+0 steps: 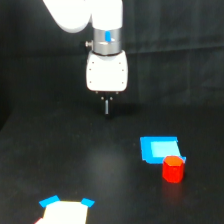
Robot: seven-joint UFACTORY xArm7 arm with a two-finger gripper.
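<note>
High over the back of the dark table, left of the middle, hangs my gripper (107,103). Its two fingers stand close together, shut, with nothing visible between them. A small red cylinder (173,169) stands upright to the right, well apart from the gripper and nearer the camera. Behind it lies a light-blue square (160,149) with a brighter blue border, and the cylinder overlaps its front right corner in this view.
At the bottom left, a pale panel (65,213) with blue corner pieces is cut off by the frame's edge. Dark curtains (175,65) hang behind. The middle of the table looks clear.
</note>
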